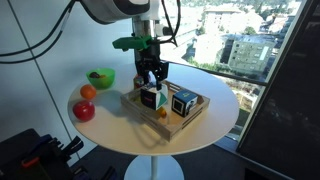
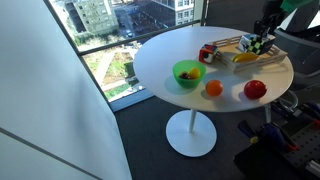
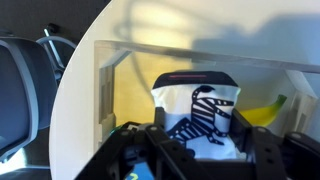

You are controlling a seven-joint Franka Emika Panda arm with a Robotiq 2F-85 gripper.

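Note:
In the wrist view a white box with a zebra picture (image 3: 198,110) lies between the fingertips of my gripper. Whether both fingers press on it cannot be told. From exterior view 1, my gripper (image 1: 152,78) points down over the left part of a shallow wooden tray (image 1: 177,131), with the black, white and green box (image 1: 150,98) right under it. A second dark box with a pale face (image 1: 185,102) stands in the tray to the right. Something yellow and curved, like a banana (image 3: 263,113), lies beside the zebra box.
Left of the tray on the round white table (image 1: 110,131) are a red fruit (image 1: 84,109), an orange (image 1: 88,91) and a green bowl (image 2: 187,73) with fruit. A red container (image 2: 207,52) stands near the tray. Table room is free to the tray's right.

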